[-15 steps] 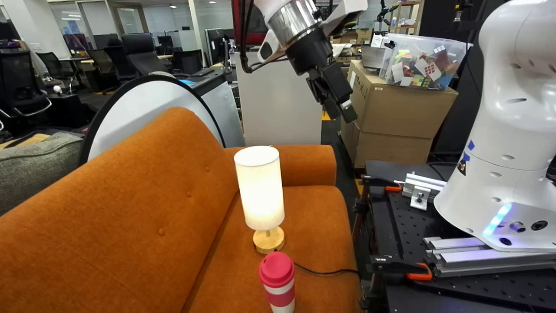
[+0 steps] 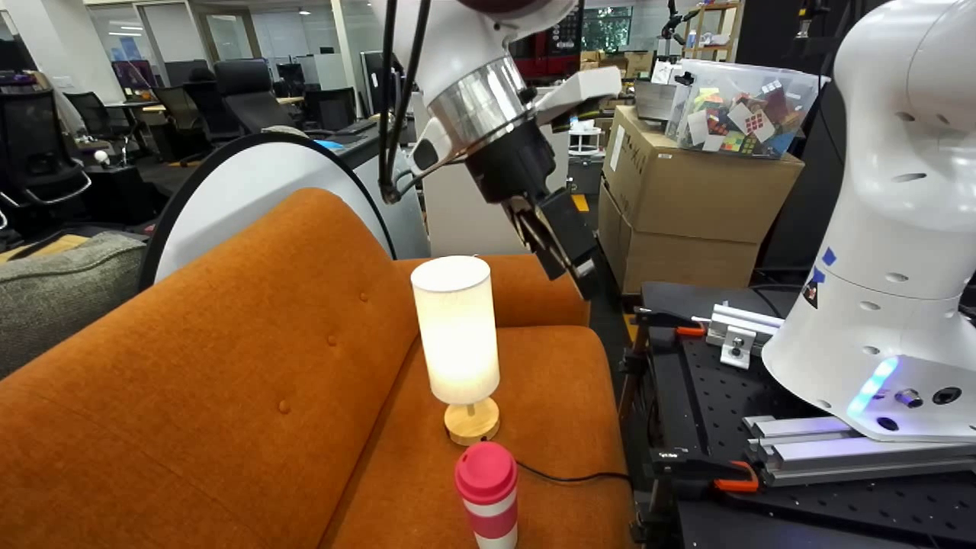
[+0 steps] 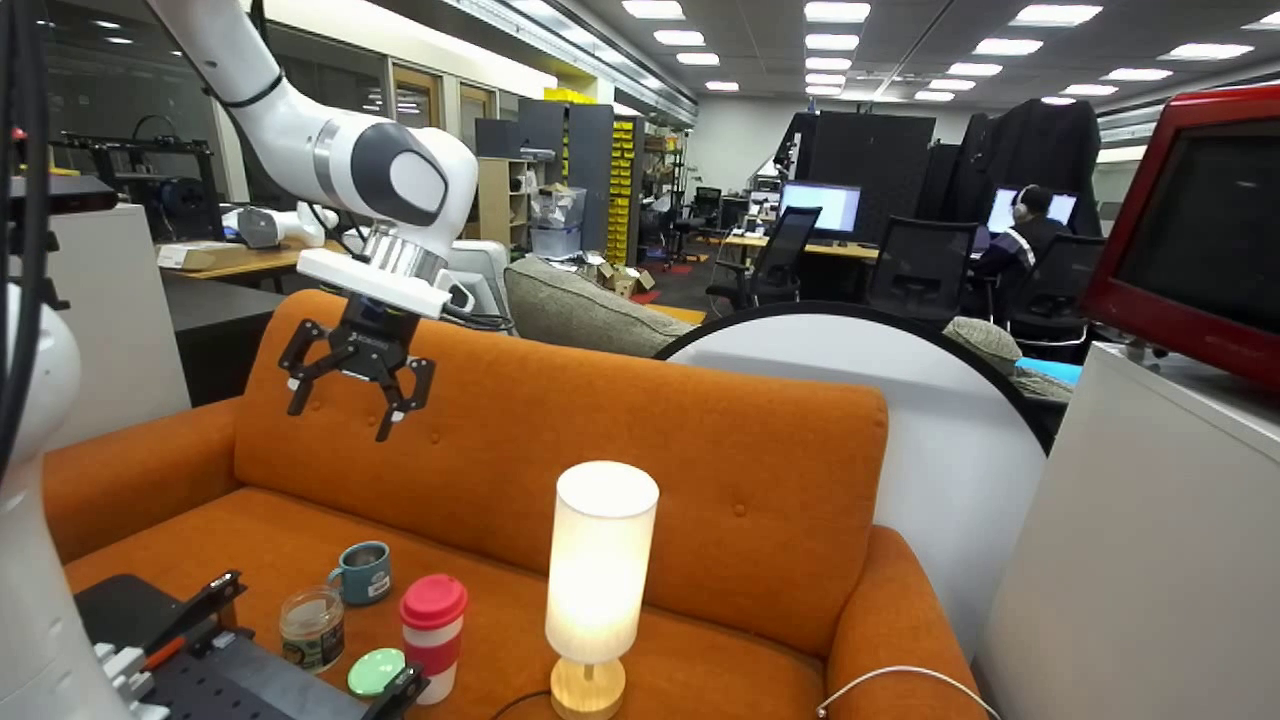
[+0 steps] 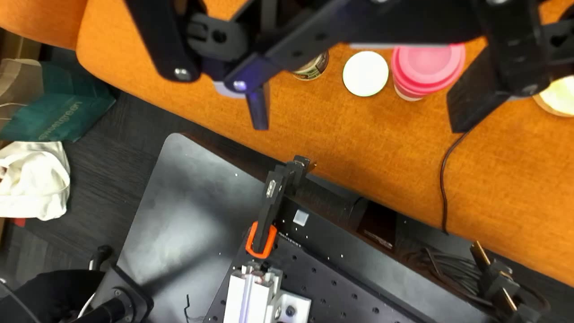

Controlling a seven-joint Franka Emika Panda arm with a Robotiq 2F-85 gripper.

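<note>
My gripper (image 3: 341, 415) hangs open above the orange sofa, its two fingers wide apart and nothing between them. In the wrist view the fingers (image 4: 259, 110) frame a jar, a round lid and a tumbler on the seat. A white tumbler with a red lid (image 3: 433, 624) stands upright on the seat, beside a lit lamp (image 3: 603, 558) with a wooden base. To the tumbler's other side are a flat green lid (image 3: 375, 672), a clear jar (image 3: 313, 629) and a teal mug (image 3: 363, 572). The mug does not show in the wrist view, where the gripper body covers part of the scene.
A black table (image 2: 823, 508) with clamps and metal rails borders the sofa's front and carries the robot base. The lamp's dark cord (image 4: 442, 177) crosses the seat toward its front edge. The orange backrest (image 3: 672, 444) rises behind the objects.
In exterior view 1 the arm and gripper have come lower and a little to the left. The lamp and tumbler stand where they were.
</note>
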